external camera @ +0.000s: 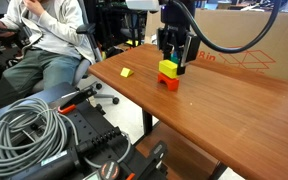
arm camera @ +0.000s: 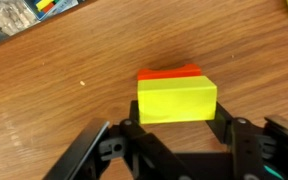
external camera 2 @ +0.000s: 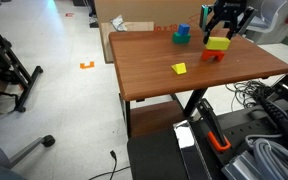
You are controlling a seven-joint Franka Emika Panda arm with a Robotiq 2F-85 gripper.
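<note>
My gripper is shut on a yellow block (arm camera: pixel 177 100), with a finger at each end of it. Directly beneath lies a red block (arm camera: pixel 169 72), mostly covered by the yellow one in the wrist view. Seen from the side, the yellow block (external camera: pixel 168 67) appears to meet the top of the red block (external camera: pixel 168 82), which stands on the table. Whether its weight rests there I cannot tell. From the other side the yellow block (external camera 2: pixel 217 43) also sits right over the red block (external camera 2: pixel 213 54).
A small yellow piece (external camera 2: pixel 178 69) lies apart on the wooden table (external camera 2: pixel 144 75). Farther along stands a blue and green stack (external camera 2: pixel 182 34). Cardboard (external camera: pixel 249 45) borders the table's far side. Much of the tabletop is bare.
</note>
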